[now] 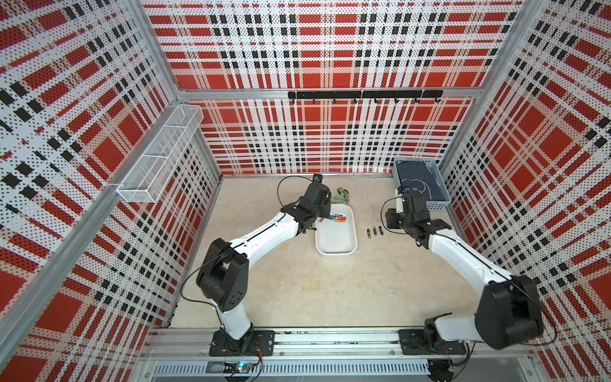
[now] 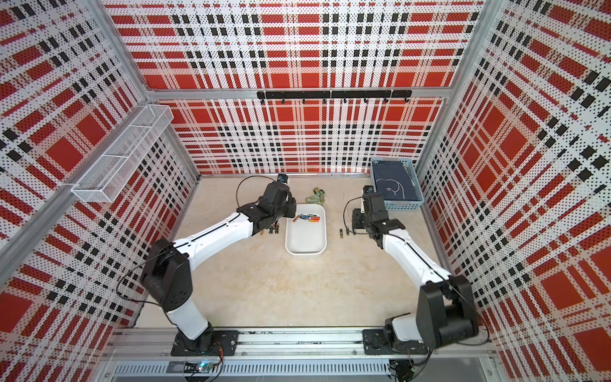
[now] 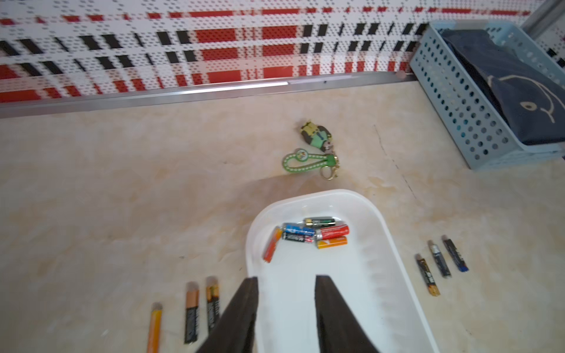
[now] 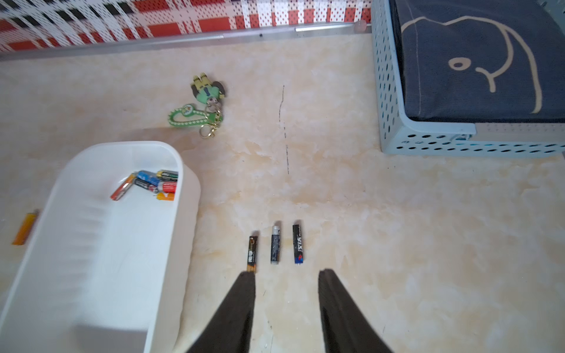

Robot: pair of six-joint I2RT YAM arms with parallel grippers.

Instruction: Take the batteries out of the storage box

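The white storage box [image 3: 335, 294] holds several batteries [image 3: 332, 232] bunched at its back. In the left wrist view several batteries [image 3: 192, 314] lie on the table left of the box. Three batteries [image 4: 275, 244] lie in a row right of it, clearly seen in the right wrist view. My left gripper hangs over the box's left part, open, with nothing between its fingers. My right gripper is open above the table just in front of the three batteries on the right, empty.
A green keychain [image 4: 200, 117] lies behind the box. A blue basket [image 4: 391, 132] with dark cloth stands at the back right. A wire rack [image 1: 152, 159] hangs on the left wall. The table's front part is clear.
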